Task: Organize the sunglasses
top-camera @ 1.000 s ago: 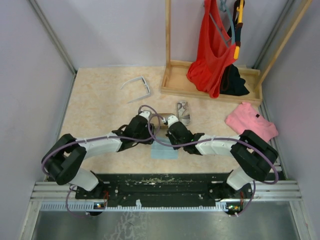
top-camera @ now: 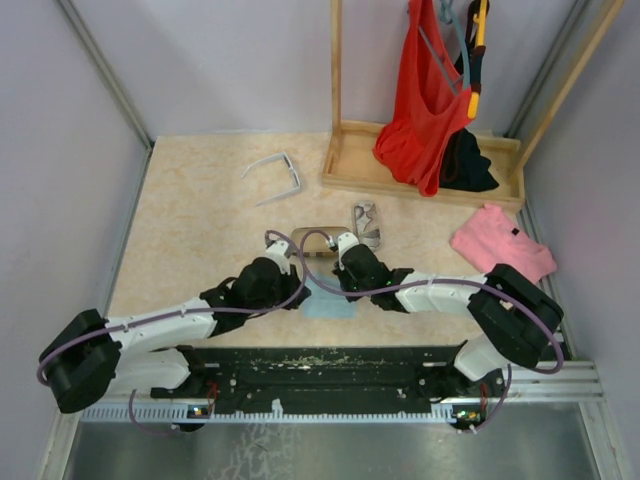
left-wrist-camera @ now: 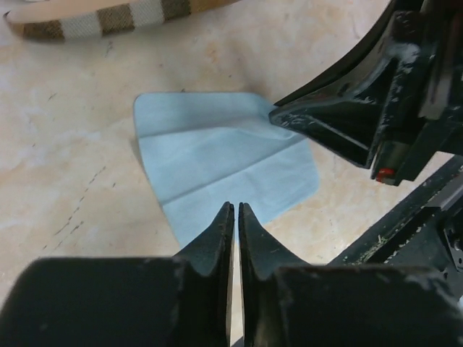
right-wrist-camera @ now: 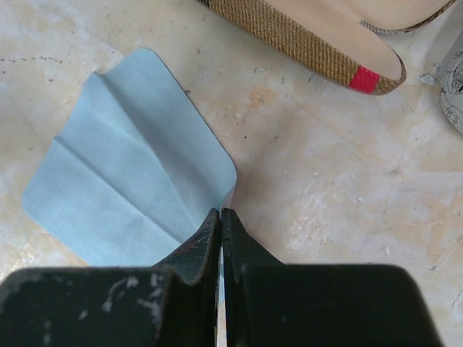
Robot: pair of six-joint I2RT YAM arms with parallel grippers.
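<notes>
A light blue cloth lies flat on the worktop between my arms, also in both wrist views. My right gripper is shut at the cloth's right edge, pinching its raised corner. My left gripper hovers over the cloth's lower part, its fingertips close together with no object visible between them. Behind the cloth is an open brown case with a red tag. White sunglasses lie at the back left. A grey case lies right of the brown one.
A wooden stand with red and dark garments occupies the back right. A pink cloth lies at the right. The worktop's left part is otherwise clear.
My left arm has moved toward the front left, away from the brown case. The right arm has shifted very little.
</notes>
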